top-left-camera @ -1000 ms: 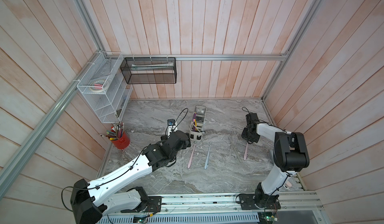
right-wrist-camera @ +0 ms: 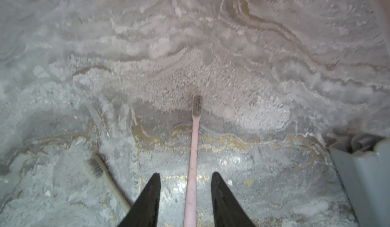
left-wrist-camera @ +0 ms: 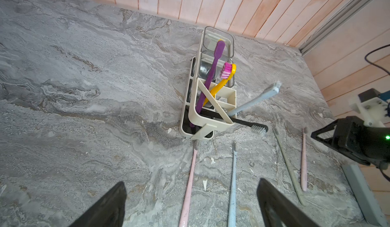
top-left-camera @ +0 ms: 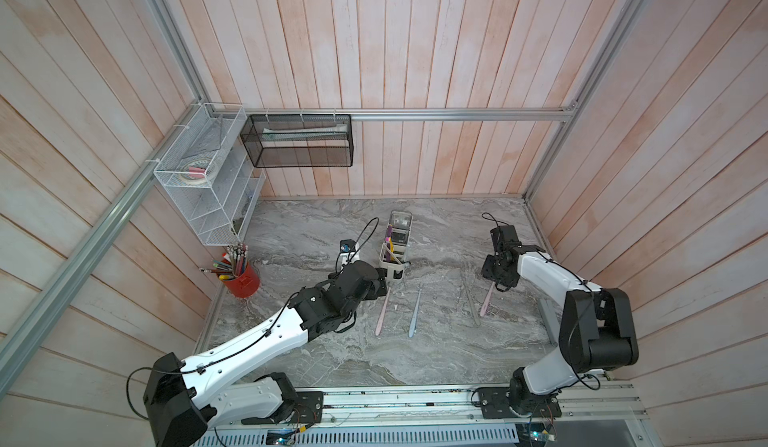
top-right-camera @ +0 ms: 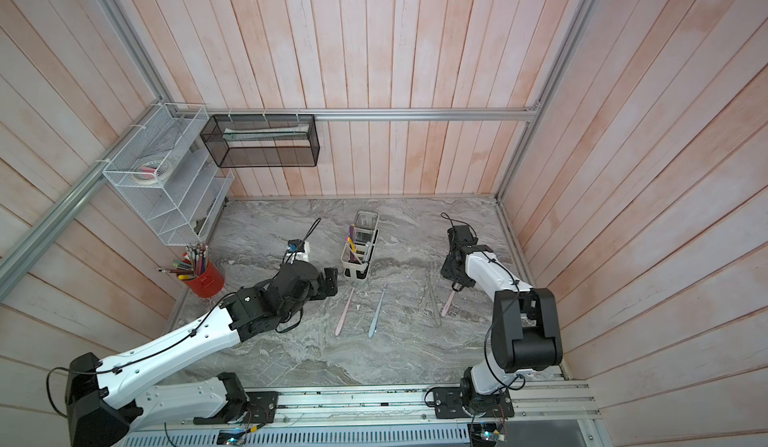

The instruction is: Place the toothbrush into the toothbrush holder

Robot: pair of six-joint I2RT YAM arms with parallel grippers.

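The toothbrush holder [left-wrist-camera: 211,125] stands at table centre with purple [left-wrist-camera: 215,52], yellow, white and black brushes in it. In front lie a pink toothbrush [left-wrist-camera: 188,190] and a blue one [left-wrist-camera: 232,190]; right of them, a green one [left-wrist-camera: 290,168] and another pink one [right-wrist-camera: 193,154]. My right gripper hangs open over the right pink brush, fingers either side of its handle in its wrist view, nothing held. My left gripper is open left of the holder, above the table, its blurred fingers wide apart.
A red cup [top-left-camera: 242,285] of pens stands at the left. White wire shelves [top-left-camera: 200,207] and a black mesh basket [top-left-camera: 297,159] hang on the walls. A grey block [left-wrist-camera: 361,192] lies at the right edge. The back of the table is mostly clear.
The right arm's elbow has swung right and its gripper has shifted slightly over the pink brush. The left gripper has moved slightly right.
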